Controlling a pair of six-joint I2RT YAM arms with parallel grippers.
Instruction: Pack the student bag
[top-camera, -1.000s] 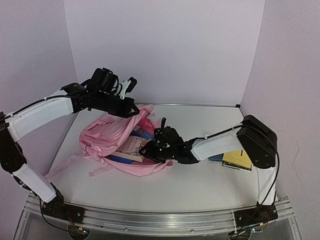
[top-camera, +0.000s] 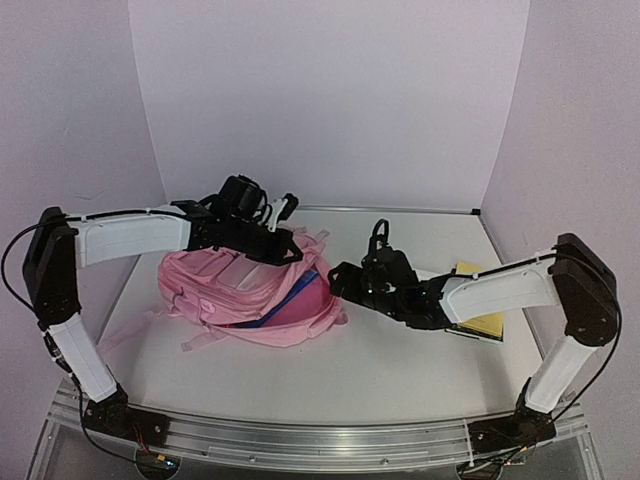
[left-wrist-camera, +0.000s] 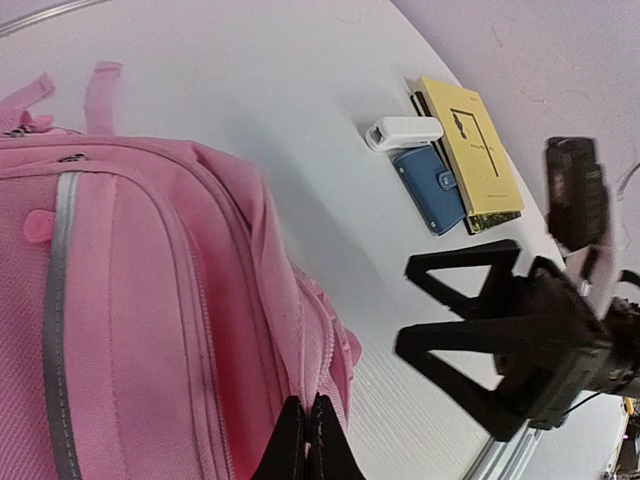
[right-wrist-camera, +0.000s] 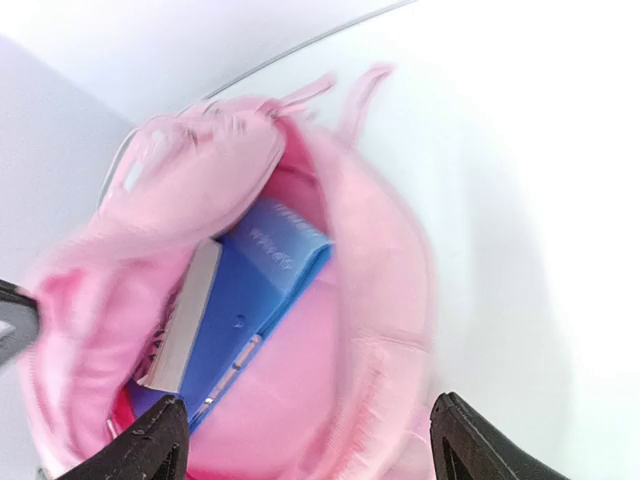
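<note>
The pink bag (top-camera: 230, 290) lies on the left of the table, its mouth facing right. My left gripper is shut on the edge of the bag's upper flap. Inside the mouth, the right wrist view shows a blue case (right-wrist-camera: 265, 255) and a pale-edged book (right-wrist-camera: 190, 320). My right gripper is open and empty, just right of the bag's mouth. On the table's right, in the left wrist view, are a yellow book (left-wrist-camera: 470, 145), a dark blue wallet (left-wrist-camera: 430, 188) and a small white object (left-wrist-camera: 402, 132).
Bare table (top-camera: 400, 370) lies in front of the right arm and between the bag and the items at the right. Walls (top-camera: 560, 150) close in the sides and back.
My right gripper was in the bag with the book, and is now out to the right without it. The left gripper has lowered the flap and moved right.
</note>
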